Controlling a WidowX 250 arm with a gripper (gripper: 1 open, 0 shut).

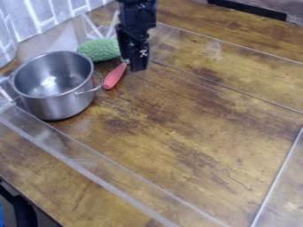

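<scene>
A steel pot [56, 93] with two handles stands at the left of the wooden table. A green bumpy object [97, 50] lies behind it. A red-handled utensil [115, 76] lies right of the pot, its head hidden by the black gripper [134, 62], which hangs low over that end. Whether the fingers are open or shut, or touch the utensil, is unclear.
Clear plastic panels edge the work area. The middle and right of the wooden table [196, 124] are bare. A blue object [14, 211] shows at the lower left edge.
</scene>
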